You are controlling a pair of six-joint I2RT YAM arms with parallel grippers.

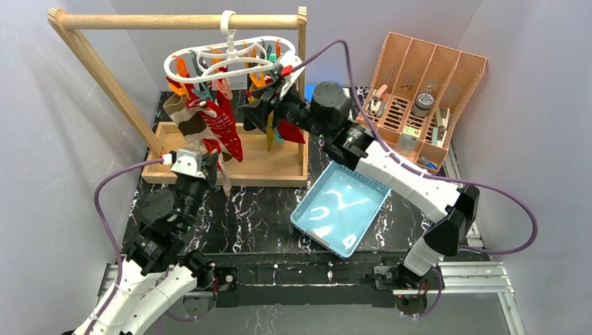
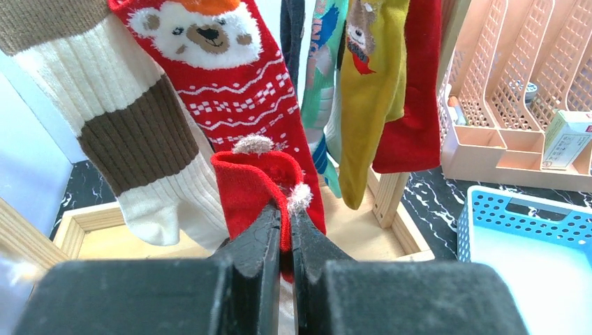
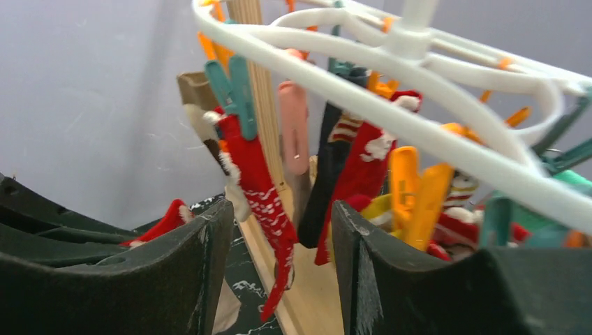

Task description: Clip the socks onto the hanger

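A white oval hanger point(image 1: 230, 57) hangs from the wooden rod, with several socks clipped beneath it. Among them are the brown-and-cream sock point(image 2: 150, 132), the red bear sock point(image 2: 241, 98) and the mustard sock point(image 2: 366, 91). My left gripper is shut on a red sock with fuzzy white trim point(image 2: 244, 181), pinched upright in front of the bear sock. Close to the hanger's front right side, my right gripper is open and nothing is gripped between its fingers. An orange clip point(image 3: 412, 188) sits just beyond its right finger.
The wooden frame's tray point(image 1: 272, 167) lies under the socks. Right of it, the blue basket point(image 1: 342, 209) looks empty. A peach organizer point(image 1: 426, 77) with small items stands at the back right. Dark marble counter is bare in front of the frame.
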